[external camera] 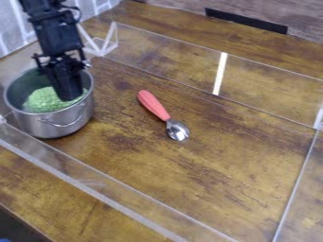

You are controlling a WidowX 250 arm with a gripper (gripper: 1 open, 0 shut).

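A steel pot point(51, 124) stands at the left of the wooden table, with a green textured item point(44, 100) inside it. My black gripper point(62, 87) is down over the pot, its fingertips at or inside the rim beside the green item. Whether it touches the item, and how far the fingers are apart, is unclear. A spoon with a red handle point(151, 104) lies on the table to the right of the pot.
Clear panels or strips border the work area on the far, near and right sides. The table's middle and right point(240, 151) are bare apart from the spoon.
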